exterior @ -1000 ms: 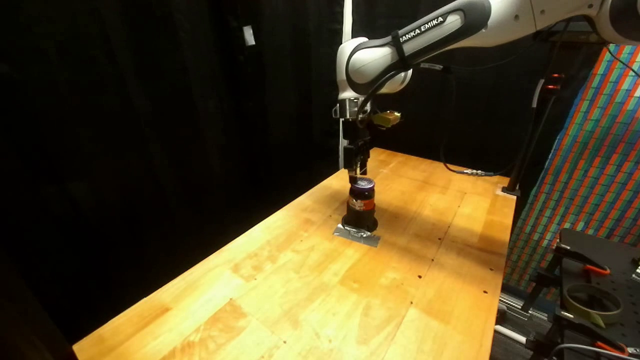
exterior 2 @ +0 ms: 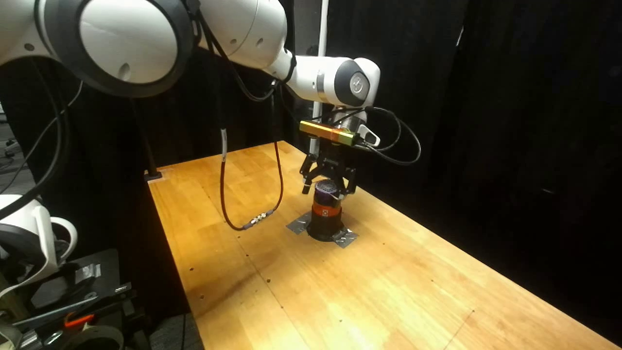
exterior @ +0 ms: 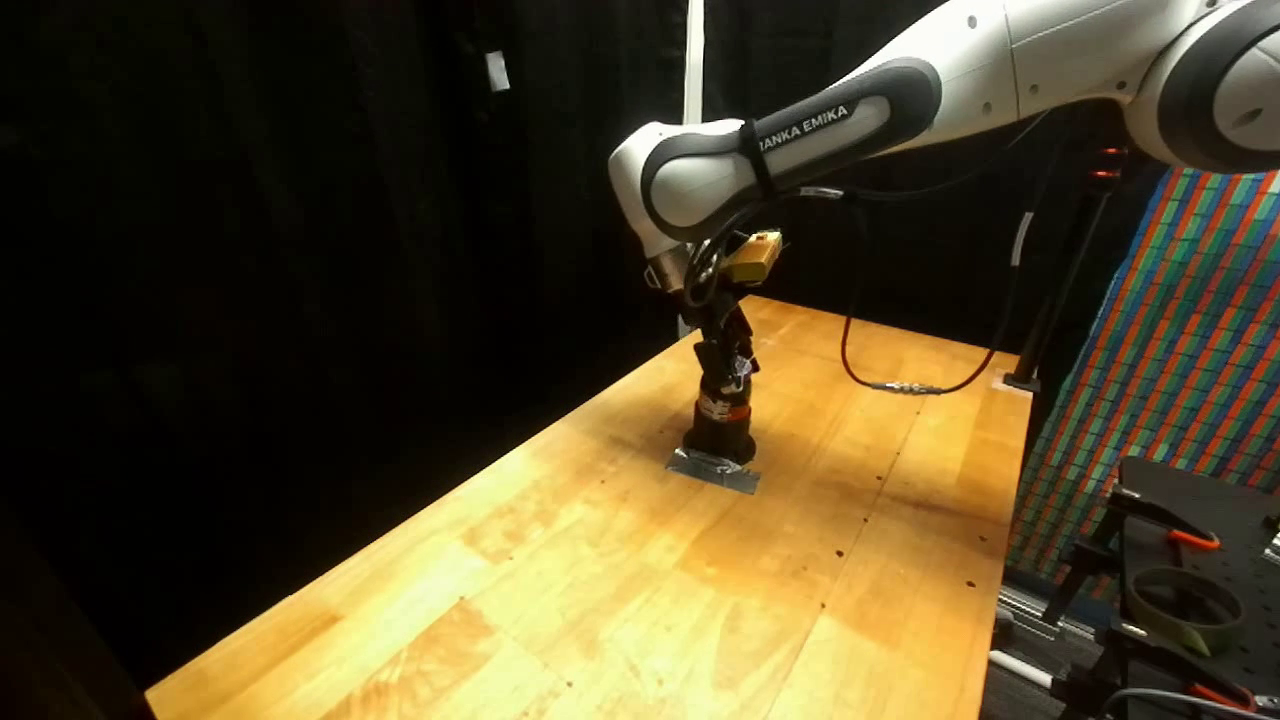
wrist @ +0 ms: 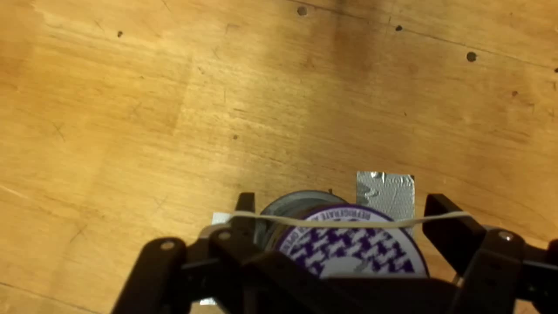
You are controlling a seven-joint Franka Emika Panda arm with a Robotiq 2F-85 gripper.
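Note:
A jar (exterior 2: 327, 198) with a purple-and-white patterned lid (wrist: 355, 246) stands upright in a dark round base (exterior: 719, 445), which is held to the table by silver tape (wrist: 386, 194). Around the top of the jar hangs my gripper (exterior 2: 328, 189), open, one finger on each side of the lid. In the wrist view the fingers (wrist: 454, 222) stand wide apart, and a pale band (wrist: 335, 223) stretches between them across the lid. Part of the lid is hidden behind the gripper's own body. Whether the fingers touch the lid, I cannot tell.
Bare wooden table (exterior: 576, 576) surrounds the base, free of other objects. A cable (exterior 2: 256, 218) loops down from the arm over the table. Beyond the table's edge, a dark side cart (exterior: 1200, 516) holds a roll of tape (exterior: 1185, 606) and clamps.
The arm has come down and its wrist has tilted. My gripper, earlier just above and behind the jar, is now lower, around its top. The jar and base have not moved.

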